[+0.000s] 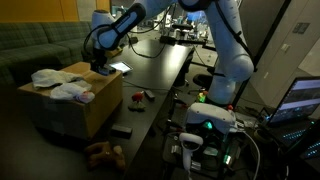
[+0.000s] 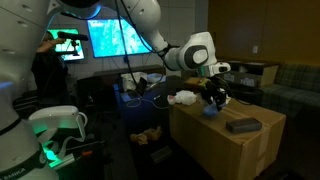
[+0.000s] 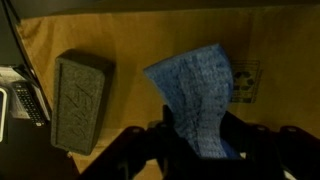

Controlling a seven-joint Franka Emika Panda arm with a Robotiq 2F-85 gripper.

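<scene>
A crumpled blue cloth is pinched between the dark fingers of my gripper in the wrist view. Below it lies the brown top of a cardboard box. To the left of the cloth, a dark grey block rests on that box. Exterior view 2 has my gripper pointing down over the box, with the blue cloth low near its top and the block beside it. Whether the cloth touches the box is hard to tell.
White crumpled cloths lie on the box in exterior view 1. Small items, including a red one, are scattered on the dark table to its right. A brown object sits nearer the camera. A laptop stands far right.
</scene>
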